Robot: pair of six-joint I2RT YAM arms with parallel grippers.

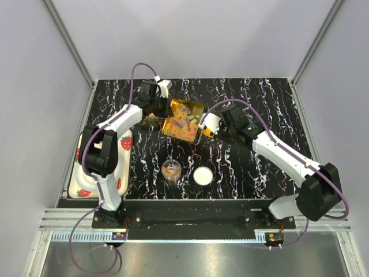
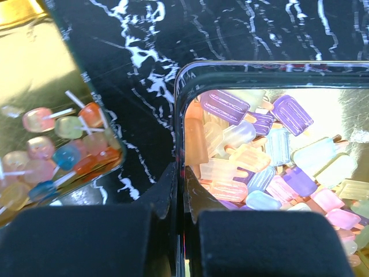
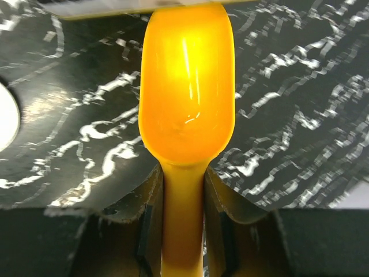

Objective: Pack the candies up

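A gold-bottomed clear box (image 1: 185,137) holds many popsicle-shaped candies (image 2: 277,147), in orange, purple, blue and pink. My left gripper is shut on the box's rim (image 2: 181,124), one finger on each side of the wall. The right gripper is shut on the handle of an orange scoop (image 3: 187,86), whose bowl looks empty. In the top view the scoop (image 1: 208,132) is just right of the box, mostly hidden by the right gripper. A clear jar (image 1: 171,169) with some candy in it stands in front of the box.
A second gold-bottomed box (image 2: 34,63) with lollipops sits left of the first, partly behind the left gripper. A round white lid (image 1: 203,176) lies right of the jar. The strawberry-patterned tray (image 1: 128,167) is at the far left. Free table lies at the right.
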